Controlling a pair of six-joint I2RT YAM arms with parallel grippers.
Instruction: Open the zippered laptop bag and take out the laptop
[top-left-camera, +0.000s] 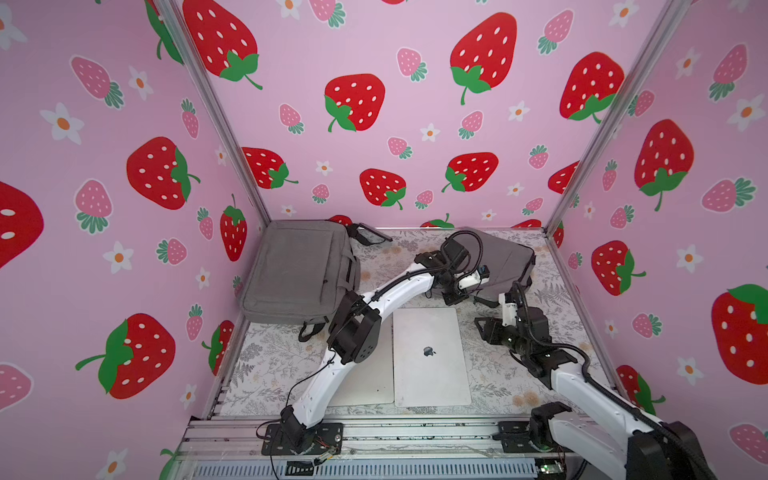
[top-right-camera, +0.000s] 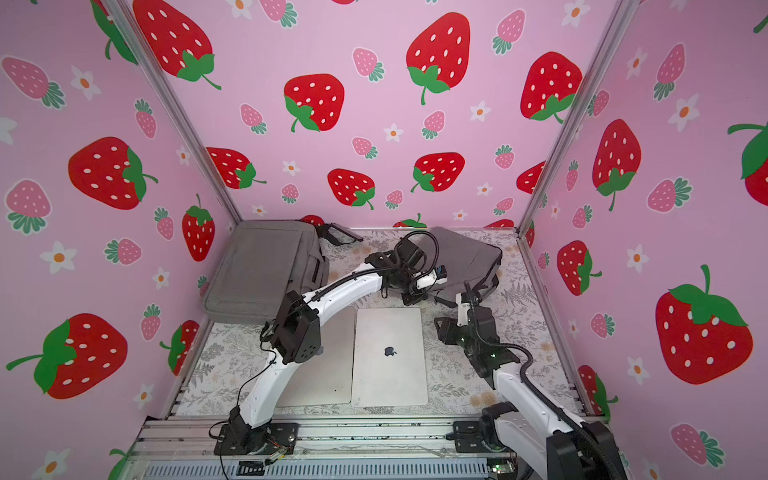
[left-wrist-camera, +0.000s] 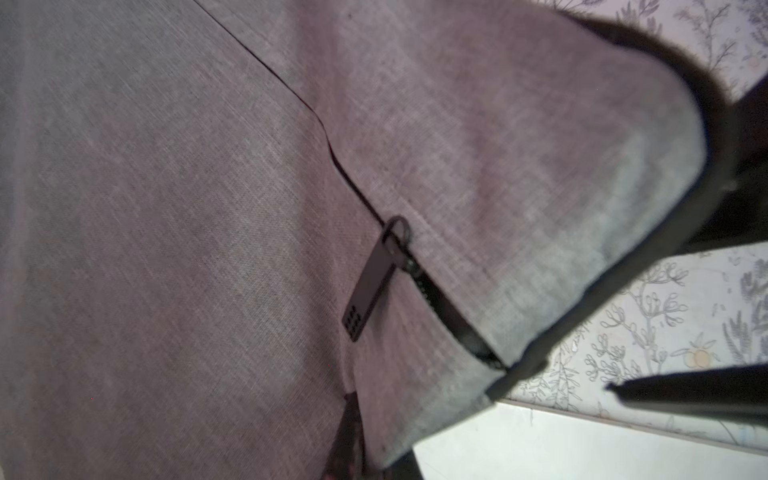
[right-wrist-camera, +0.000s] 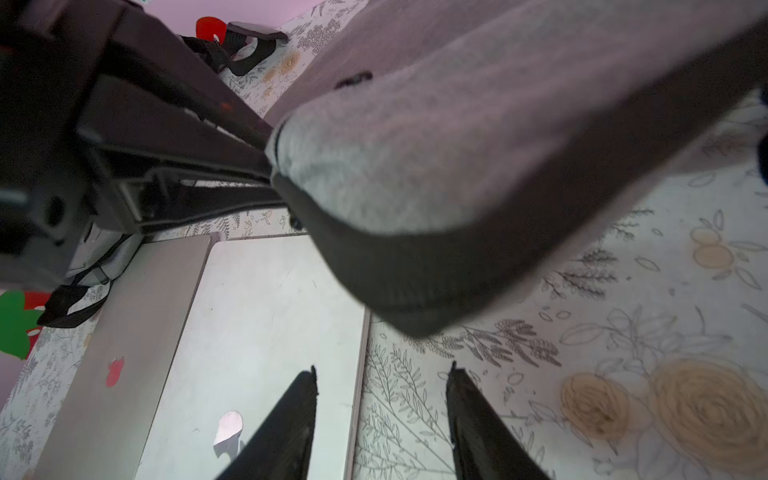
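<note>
A grey laptop bag (top-left-camera: 500, 260) lies at the back right, its near side lifted. My left gripper is shut on the bag's near corner. The left wrist view shows a black zipper pull (left-wrist-camera: 376, 280) on the bag and a short dark gap in the zip beside it; the bag's inside is hidden. My right gripper is open and empty, apart from the bag, in front of its near right edge. Two flat laptops lie side by side in front: a silver-white one (top-left-camera: 420, 380) with a dark logo and a darker one (top-left-camera: 372, 388) partly under my left arm.
Another grey bag (top-left-camera: 292, 272) lies at the back left, with a black strap (top-left-camera: 368, 234) at its top right. Patterned table (top-left-camera: 504, 384) is bare to the right of the white laptop. Walls with strawberries close in the sides and back.
</note>
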